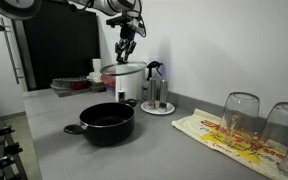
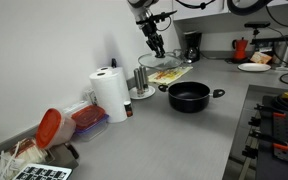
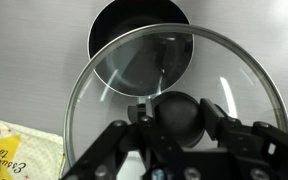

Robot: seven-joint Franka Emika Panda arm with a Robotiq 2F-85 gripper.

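A glass lid point(image 1: 123, 68) with a metal rim and black knob hangs in the air, above and behind the pot in exterior view 1. My gripper point(image 1: 125, 56) is shut on the lid's black knob point(image 3: 179, 118), which shows between the fingers in the wrist view. The black pot point(image 1: 101, 123) with two side handles stands uncovered on the grey table. In the wrist view the pot point(image 3: 134, 20) shows partly through the glass, toward the top, so the lid is not centred over it. Exterior view 2 has the lid point(image 2: 161, 61) higher than the pot point(image 2: 189, 96) and to its left.
A white plate point(image 1: 169, 109) with tall grinders stands behind the pot, near a paper roll point(image 2: 109, 95). Two upturned glass jars point(image 1: 241, 114) rest on a yellow-and-white towel point(image 1: 199, 128). The table's front is clear.
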